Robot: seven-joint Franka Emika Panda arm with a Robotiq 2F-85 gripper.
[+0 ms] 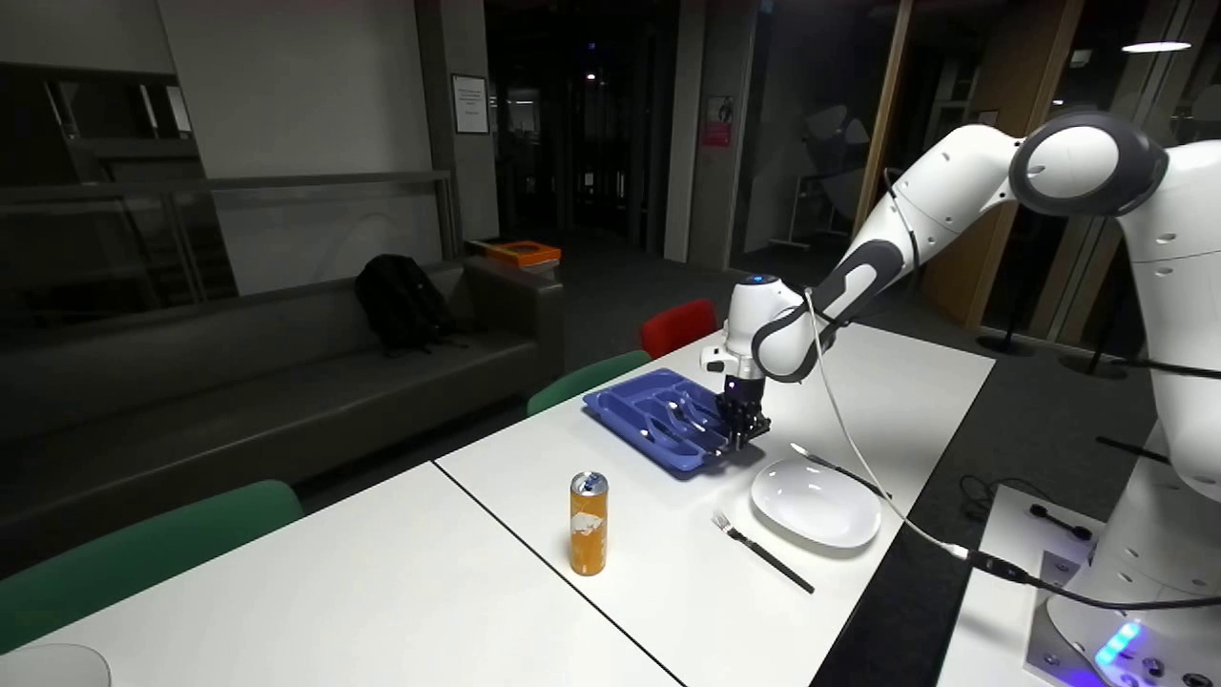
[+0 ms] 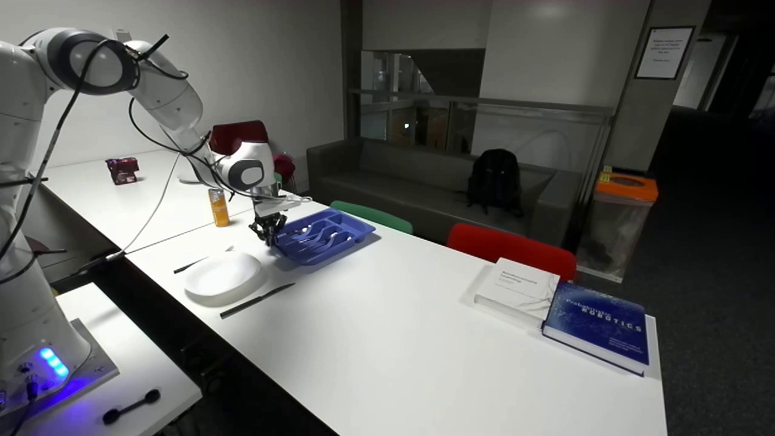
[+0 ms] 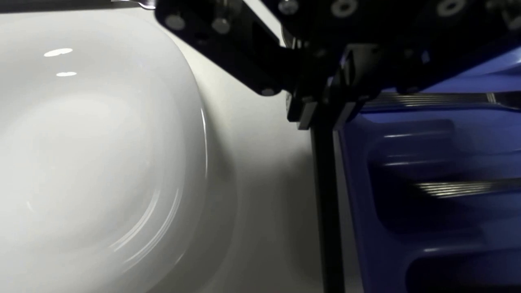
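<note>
At the edge of the blue cutlery tray (image 1: 687, 462) my gripper (image 1: 744, 430) is low and pointing down. In the wrist view, the gripper is shut on a slim black handle (image 3: 328, 210), which runs down the picture between the tray's wall (image 3: 355, 219) and the white plate (image 3: 97, 146). The handle's other end is hidden behind the gripper, so I cannot tell which utensil it is. Metal cutlery (image 3: 454, 188) with ribbed metal handles lies in the tray's compartments. On the table, a fork (image 1: 778, 563) and a knife (image 1: 841, 469) flank the plate (image 1: 815, 504).
An orange can (image 1: 589, 525) stands upright on the near side of the table. Two books (image 2: 517, 287) lie at the far end in the second exterior view. A white cable (image 1: 858, 441) hangs from the arm across the plate's side. Much of the table between tray and books is bare.
</note>
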